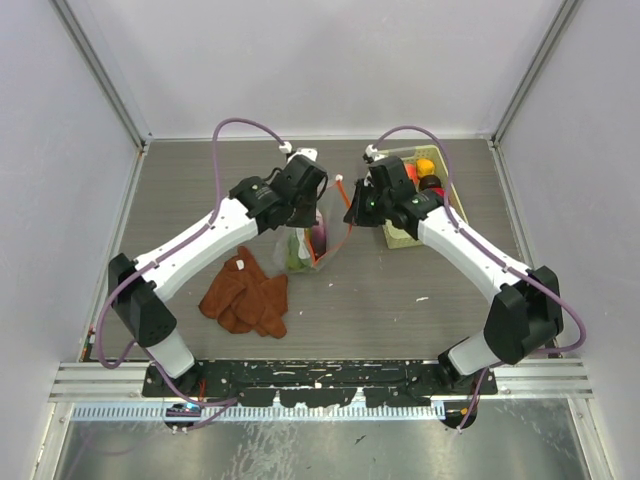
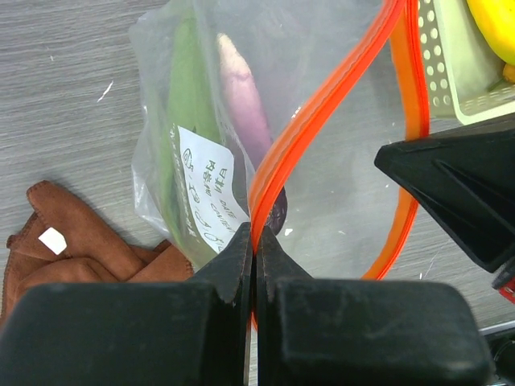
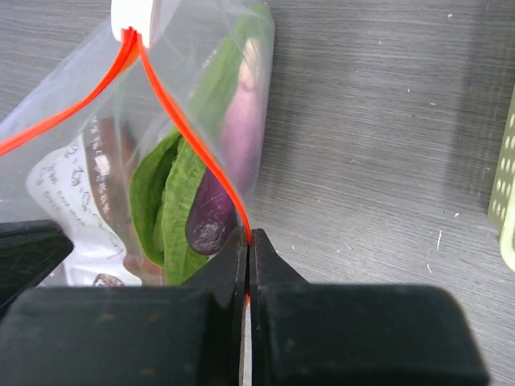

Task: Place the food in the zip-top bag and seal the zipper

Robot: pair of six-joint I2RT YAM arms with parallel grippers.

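A clear zip bag (image 1: 330, 240) with orange zipper edges stands open between the arms, holding a green husked vegetable (image 3: 181, 193), a purple eggplant (image 3: 211, 209) and a white label (image 2: 205, 185). My left gripper is shut on one zipper edge. My right gripper is shut on the other edge, which runs down between its fingers.
A basket (image 1: 400, 236) with yellow, red and dark food sits at the back right. A brown cloth (image 1: 240, 295) lies at the front left. The front right of the table is clear.
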